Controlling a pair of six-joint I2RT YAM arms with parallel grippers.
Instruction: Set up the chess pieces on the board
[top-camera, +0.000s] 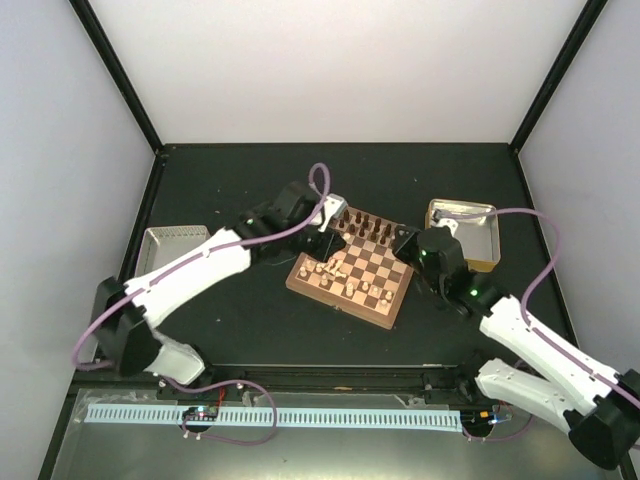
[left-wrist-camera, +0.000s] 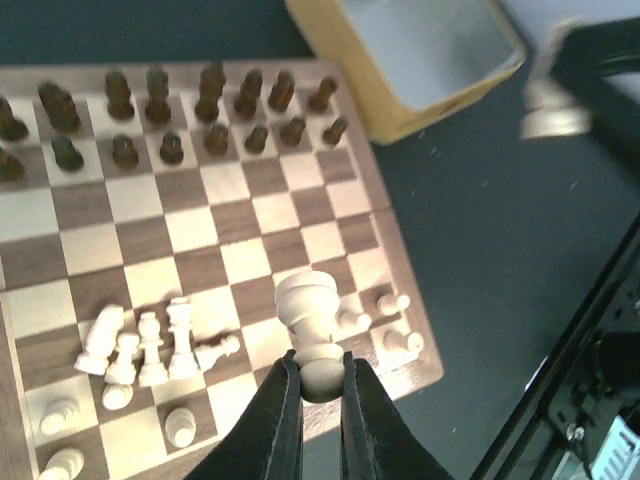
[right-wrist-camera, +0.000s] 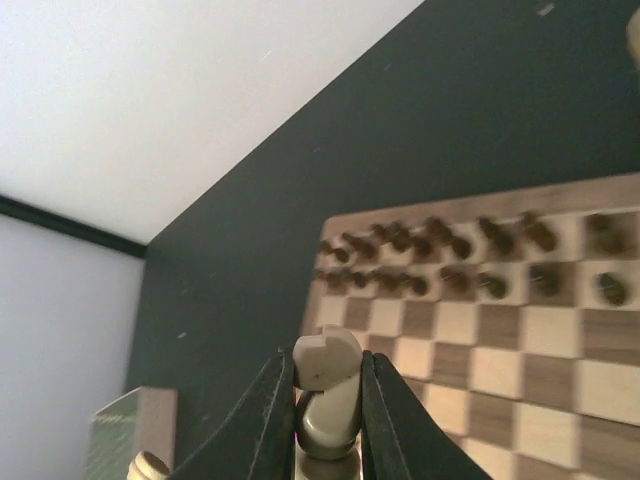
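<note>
The chessboard (top-camera: 350, 300) holds dark pieces along its far rows, standing, and white pieces on its near half, several lying on their sides in a cluster (left-wrist-camera: 150, 350). My left gripper is shut on a white piece (left-wrist-camera: 308, 300) held over the board's left part. My right gripper is shut on another white piece (right-wrist-camera: 330, 350), with the board beyond it. In the top view both grippers are over or beside the board, their tips hard to see.
An empty white tray (top-camera: 172, 255) lies left of the board; a metal tray (top-camera: 465, 250) with yellow sides lies at the right. The dark table (top-camera: 250, 330) is clear around the board.
</note>
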